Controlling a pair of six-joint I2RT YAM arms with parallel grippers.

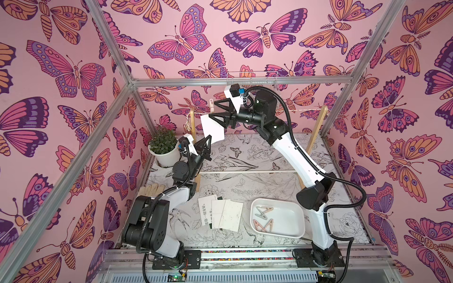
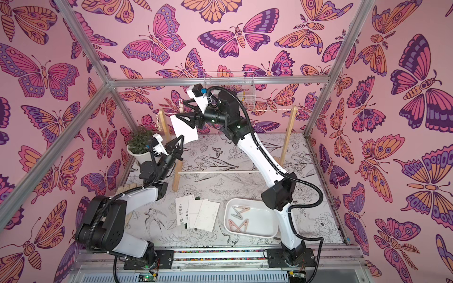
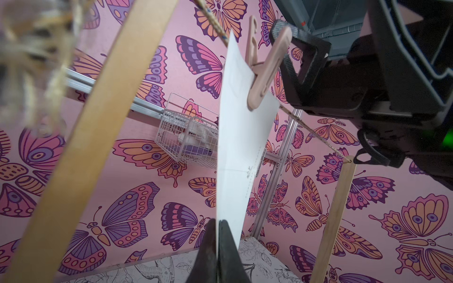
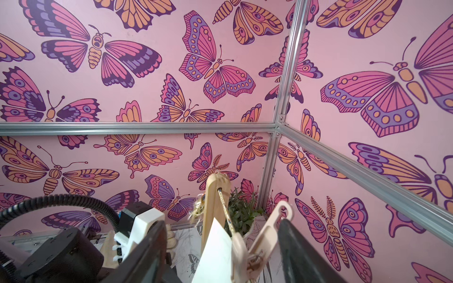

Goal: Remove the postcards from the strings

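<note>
A white postcard [image 3: 240, 127] hangs from the string [image 3: 313, 134], clipped by a pink clothespin [image 3: 271, 68]. My left gripper is shut on the card's lower edge, which runs between its fingertips. Higher up, my right gripper [image 1: 212, 109] stands open near the clothespin. In the right wrist view the clothespin [image 4: 254, 250] shows between the two spread, blurred fingers [image 4: 304, 245], apart from both. Several removed postcards [image 1: 220, 213] lie overlapping on the table, beside a white tray [image 1: 287, 231] with several clothespins [image 1: 262, 225] in it.
Wooden posts [image 1: 316, 129] carry the string on both sides, and a low crossbar [image 1: 245, 171] joins them. A potted plant [image 1: 163, 146] stands close behind the left arm. A wire basket [image 3: 188, 132] hangs at the back wall.
</note>
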